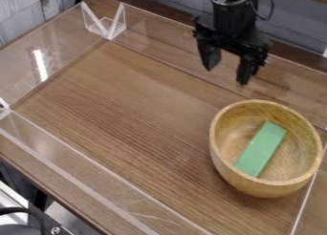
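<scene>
My black gripper (231,59) hangs over the back right of the wooden table, its two fingers apart with nothing visible between them. Below it, at the front right, sits a round wooden bowl (230,162) holding a green block (261,149).
A clear plastic V-shaped corner piece stands at the back left. The middle of the table is clear. Dark cables show at the lower left edge.
</scene>
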